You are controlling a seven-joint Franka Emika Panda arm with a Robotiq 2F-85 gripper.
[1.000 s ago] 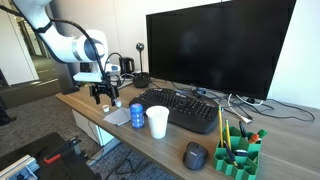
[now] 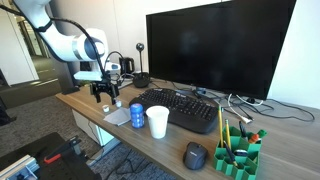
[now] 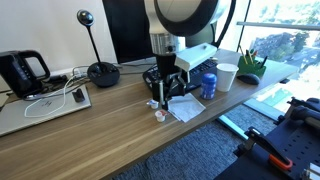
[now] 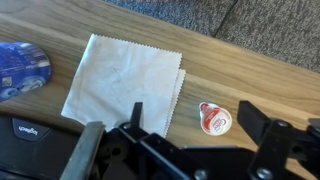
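Above the left part of the desk, my gripper hangs open, nothing between its fingers. Below it, a small white item with red markings (image 4: 214, 119) sits on the wood, between the two fingers as the wrist view looks down, nearer the right one. The same small item (image 3: 160, 115) appears in exterior view 2 near the desk's front edge. A folded white cloth (image 4: 120, 80) lies flat to its left in the wrist view. Past the cloth stands a blue can (image 2: 137, 116), with a white cup (image 2: 157, 122) beside it.
A black keyboard (image 2: 180, 108) lies behind the can, before the large monitor (image 2: 215, 50). A mouse (image 2: 195, 156) and a green pen holder (image 2: 238, 150) stand at the right. A kettle (image 3: 27, 73) is on the far left. Bare wood (image 3: 50, 140) lies left of the gripper.
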